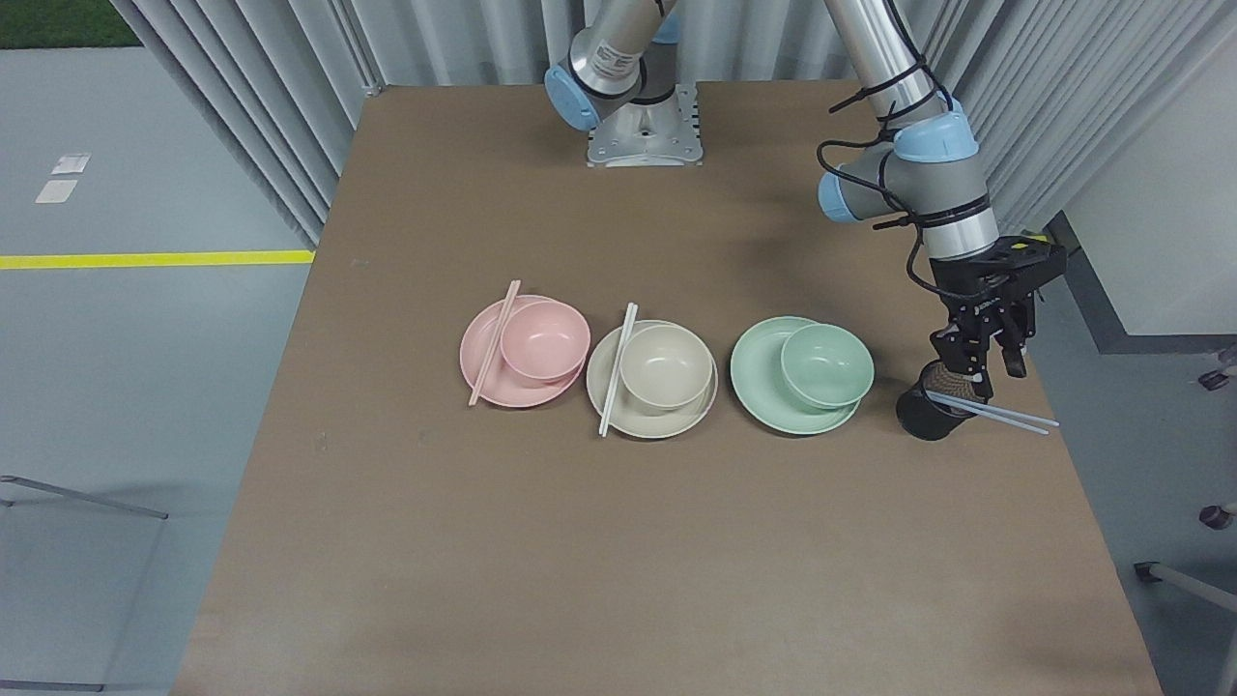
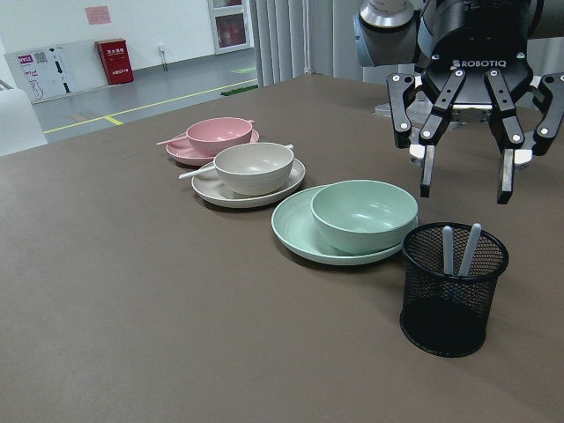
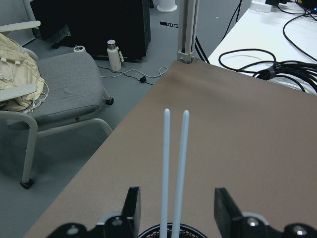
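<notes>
My gripper (image 2: 466, 185) is open just above a black mesh pen holder (image 2: 445, 322), with nothing between its fingers. Two pale chopsticks (image 3: 180, 173) lean in the holder, in the front view reaching out toward the right table edge. A green bowl (image 1: 826, 361) on a green plate (image 1: 756, 377) sits left of the holder. Further left are a cream bowl (image 1: 666, 363) on a plate with white chopsticks (image 1: 616, 377), and a pink bowl (image 1: 544, 338) on a plate with pink chopsticks (image 1: 493, 346).
My arm's base (image 1: 644, 145) stands at the back of the table (image 1: 649, 545). The front half of the table is clear. A chair (image 3: 69, 82) stands beyond the edge in the wrist view.
</notes>
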